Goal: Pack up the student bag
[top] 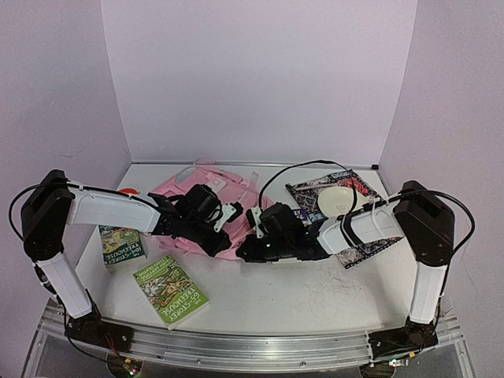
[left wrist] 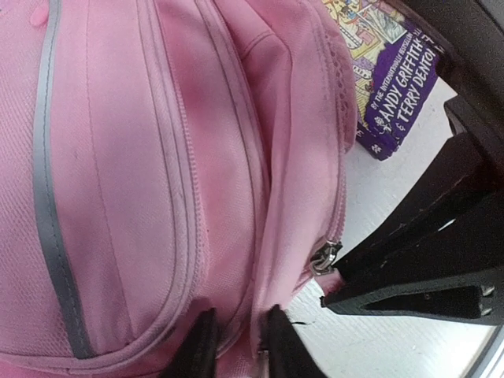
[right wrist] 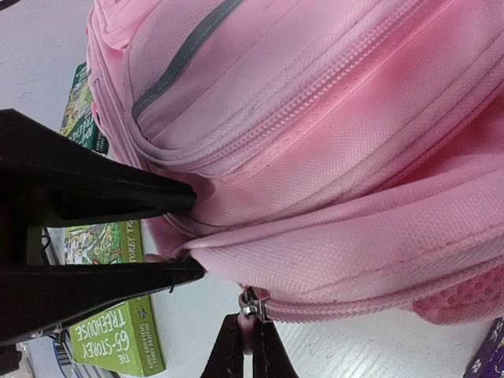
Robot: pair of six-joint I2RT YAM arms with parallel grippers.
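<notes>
The pink bag (top: 224, 186) lies at the centre back, its front edge partly hidden by both arms. In the right wrist view, my right gripper is shut on the small zipper pull (right wrist: 248, 321) below the metal slider. My left gripper stands open astride the bag's edge, with pink fabric between its spread fingers; the right wrist view also shows those fingers (right wrist: 118, 193) apart. Two green Treehouse books lie at the left: the 104-storey book (top: 122, 246) and the 65-storey book (top: 171, 290). A purple book (left wrist: 394, 87) is mostly covered in the top view.
A patterned black-and-white mat (top: 368, 250) lies at the right with a pale round plate (top: 336, 201) on it. An orange item (top: 128, 190) shows behind the left arm. Both grippers are close together. The front middle of the table is clear.
</notes>
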